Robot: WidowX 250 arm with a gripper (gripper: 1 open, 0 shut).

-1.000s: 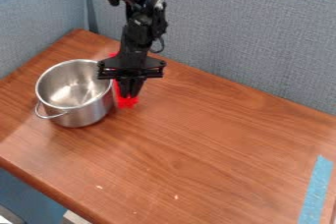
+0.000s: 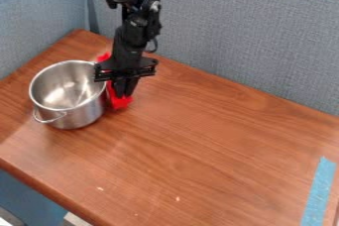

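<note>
My black gripper is lowered at the upper left of the wooden table, right beside the rim of a steel pot. A red object shows below and behind the gripper, partly hidden by it and the pot. Whether the fingers are open or closed on the red object cannot be made out.
Padded grey-blue walls border the table at the back and left. A light blue strip lies at the right. The middle and front of the table are clear.
The gripper has shifted slightly left, and the pot has moved a little left with it. The red object appears slightly shifted left too.
</note>
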